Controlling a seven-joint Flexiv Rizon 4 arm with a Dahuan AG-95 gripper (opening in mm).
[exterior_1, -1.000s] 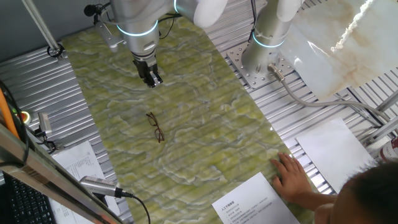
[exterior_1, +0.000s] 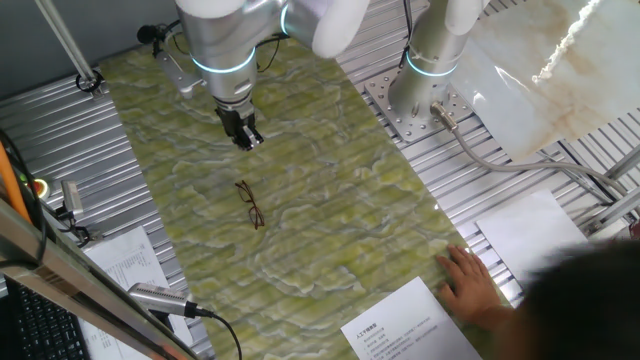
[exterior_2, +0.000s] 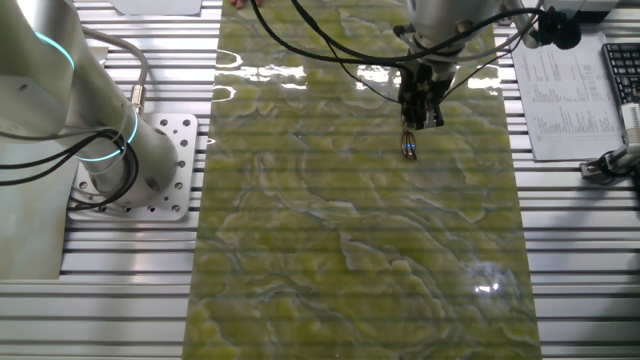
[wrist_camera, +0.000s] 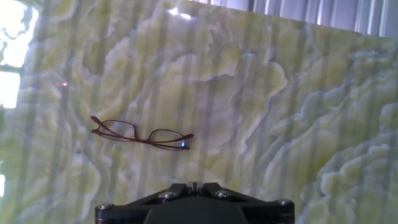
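A pair of brown-framed glasses (exterior_1: 251, 206) lies on the green marble-patterned board, temples folded. In the wrist view the glasses (wrist_camera: 142, 140) rest ahead of my fingers and left of centre, with clear space between. My black gripper (exterior_1: 250, 146) hangs above the board, near the glasses but apart from them. Its fingertips (wrist_camera: 191, 186) meet in the middle at the bottom of the wrist view, shut with nothing showing between them. From the opposite side, the glasses (exterior_2: 409, 146) appear just beyond the gripper (exterior_2: 425, 124).
A person's hand (exterior_1: 468, 285) rests on the board's edge beside a printed sheet (exterior_1: 408, 325). A grey arm base (exterior_1: 412, 100) stands beyond the board's side. Black cables (exterior_2: 330, 50) loop near my arm. Most of the green board (exterior_2: 350, 260) is bare.
My gripper has shifted slightly towards the glasses in exterior view 1. The person's head has moved further into view at the lower right. The glasses have stayed put.
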